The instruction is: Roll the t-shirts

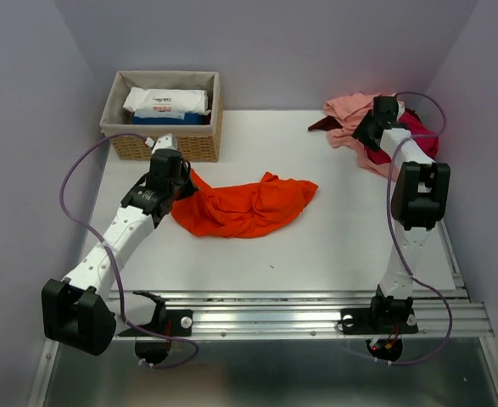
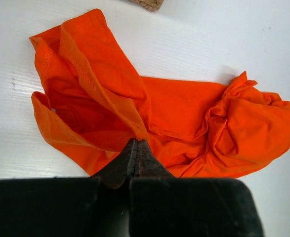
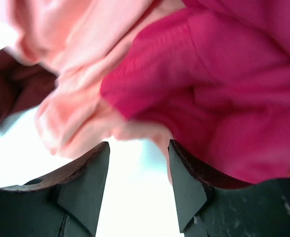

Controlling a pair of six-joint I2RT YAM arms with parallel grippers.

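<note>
An orange T-shirt lies crumpled on the white table. My left gripper is shut at its left part, fingertips at a fold; whether cloth is between them is unclear. At the back right, my right gripper stands open over a pile of a pink shirt, a magenta shirt and dark maroon cloth. The right wrist view is partly blurred.
A wicker basket holding white and blue packages stands at the back left. The table's middle front is bare. Walls border the table at the back and sides.
</note>
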